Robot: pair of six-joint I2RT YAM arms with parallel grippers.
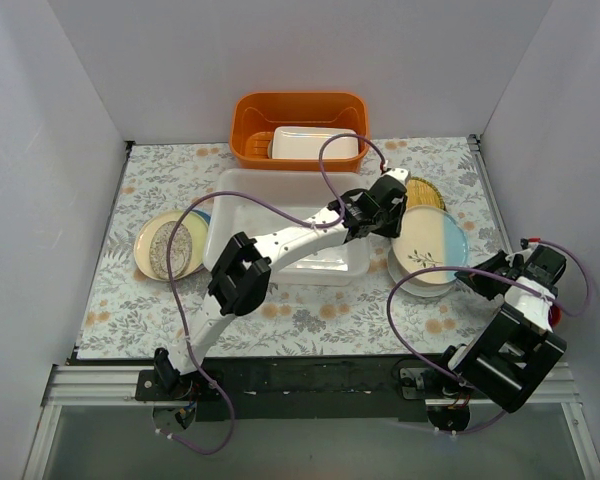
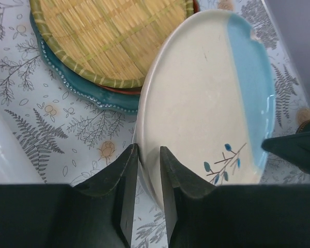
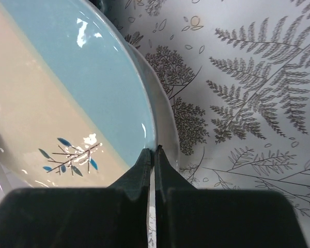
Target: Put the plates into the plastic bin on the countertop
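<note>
A cream plate with a light blue side and a leaf sprig lies over a white plate on the right of the counter. My left gripper has its fingers on either side of the cream plate's left rim, part open with a gap beside the rim. At the plate's blue edge, my right gripper is shut on the rim. A pale plate shows underneath in the right wrist view. The white plastic bin stands left of the plates, partly hidden by my left arm.
A woven yellow plate rests on a teal plate behind. Other stacked plates sit at the far left. An orange bin holding a white container stands at the back. Clear counter lies in front.
</note>
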